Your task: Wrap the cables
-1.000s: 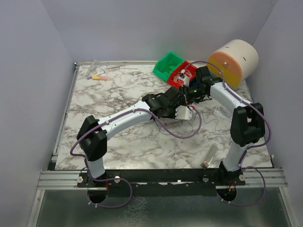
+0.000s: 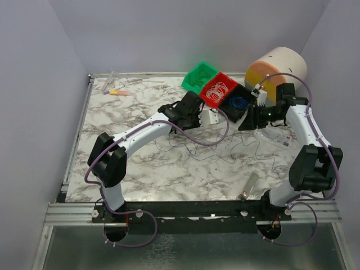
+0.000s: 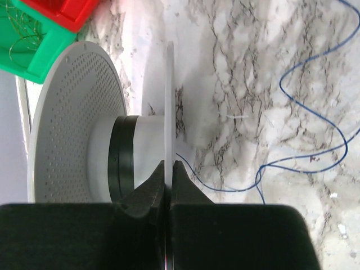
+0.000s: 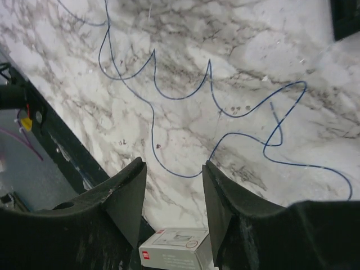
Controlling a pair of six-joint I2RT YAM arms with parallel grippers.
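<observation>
In the left wrist view, a white spool [image 3: 152,135] with a wide perforated flange and a dark band round its core is held by its thin flat flange. My left gripper is shut on that flange, seen edge-on. A thin blue cable [image 3: 306,107] comes out beside the flange and curves loosely over the marble table. More of this blue cable [image 4: 179,97] lies in loops in the right wrist view. My right gripper is open; its fingers stand apart and the cable section seen between them appears to lie on the table below.
Green [image 2: 199,77], red [image 2: 220,89] and black [image 2: 234,106] bins stand at the back, with a yellow-and-white cylinder [image 2: 275,67] behind to the right. A small white box [image 4: 177,247] lies near the front edge. The table's left half is mostly clear.
My right gripper has moved right, away from the spool. My left arm has shifted a little left and back with the spool in its grip.
</observation>
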